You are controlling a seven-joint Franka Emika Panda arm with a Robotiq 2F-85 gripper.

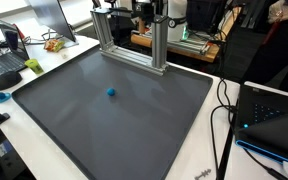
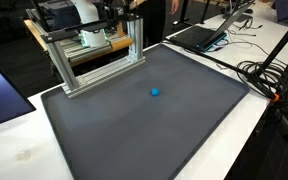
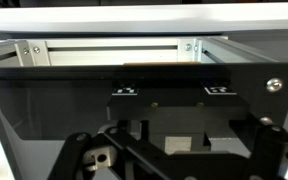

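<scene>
A small blue object lies alone on the dark grey mat, near the mat's middle in exterior view 1. In exterior view 2 the same blue object shows on the mat's far half. My gripper is open in the wrist view, dark parts standing apart on either side, and no held thing shows between them. Beneath it stretches a dark bar, with a pale metal frame beyond. The blue object is out of the wrist view.
A metal frame stands at the mat's back edge. Laptops and small items sit at the far left in exterior view 1. A black case with cables lies at the right. Most of the mat is bare.
</scene>
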